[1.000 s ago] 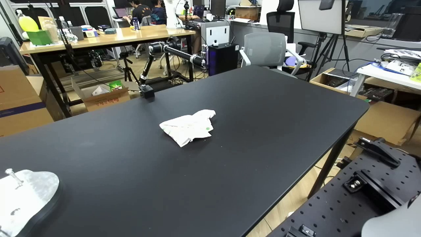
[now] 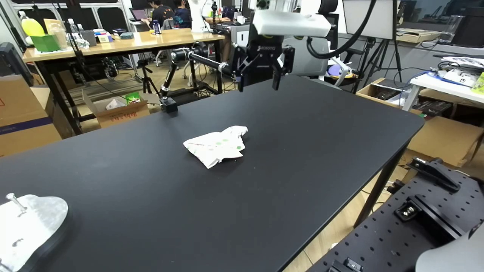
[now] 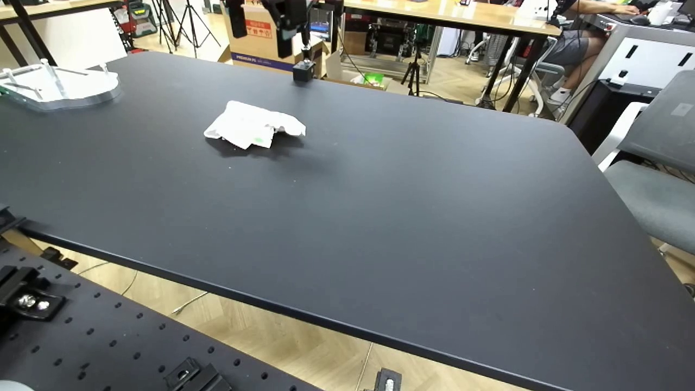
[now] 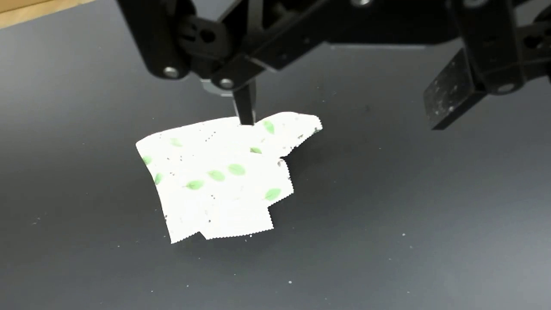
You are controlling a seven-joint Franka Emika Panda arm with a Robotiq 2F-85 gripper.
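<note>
A crumpled white wipe or tissue with green leaf prints (image 2: pixel 216 146) lies on the black table, in the left half of the table in exterior view 2. Above and beyond it in exterior view 1, my gripper (image 2: pixel 258 86) hangs in the air with its fingers wide apart and nothing between them. From the wrist, the white piece (image 4: pixel 222 181) shows whole but for a small part of its upper edge behind one fingertip. The other fingertip (image 4: pixel 449 95) is over bare table to its right. Only the finger ends show at the top of exterior view 2.
A clear plate with metal posts (image 2: pixel 31 222) stands at the table's left. A black camera-arm clamp (image 2: pixel 168 105) sits on the far edge. Most of the black table (image 3: pixel 417 215) is bare. A perforated black board (image 2: pixel 385 235) lies beyond the near edge.
My arm and open gripper have come into exterior view 1 from above, where they were out of sight a second ago. The white piece has not moved.
</note>
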